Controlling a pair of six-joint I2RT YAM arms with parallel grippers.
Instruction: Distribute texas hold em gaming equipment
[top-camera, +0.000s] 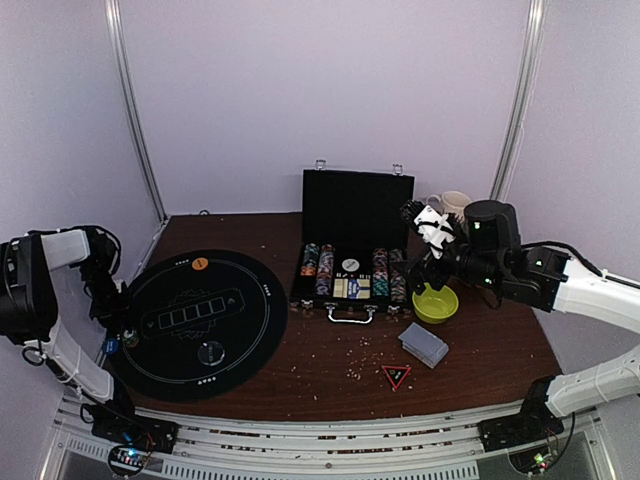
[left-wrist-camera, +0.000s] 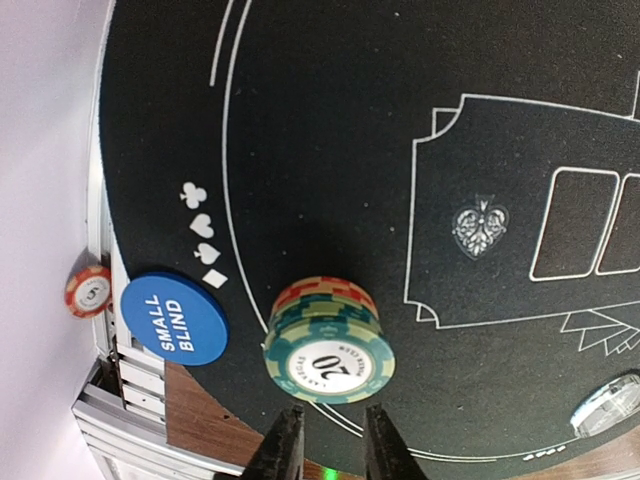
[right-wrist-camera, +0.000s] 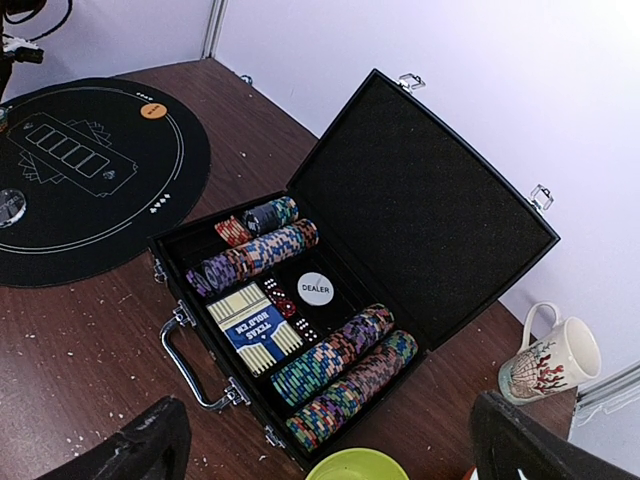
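My left gripper is low over the left edge of the round black mat (top-camera: 234, 340), its dark fingertips close together just below a stack of chips (left-wrist-camera: 329, 355), green 20 on top, red below; whether anything is between them cannot be seen. A blue SMALL BLIND button (left-wrist-camera: 174, 318) lies beside the stack, and a red 5 chip (left-wrist-camera: 88, 291) sits off the mat's edge. The open chip case (right-wrist-camera: 270, 320) holds chip rows, cards and a DEALER button (right-wrist-camera: 315, 288). My right gripper (top-camera: 425, 265) hangs near the case, its fingers apart with nothing visible between them.
A yellow bowl (top-camera: 436, 305), a mug (right-wrist-camera: 550, 360), a clear plastic box (top-camera: 424, 345) and a red triangle button (top-camera: 395, 375) are on the right. An orange button (top-camera: 200, 264) lies on the mat. The middle front of the table is fairly clear.
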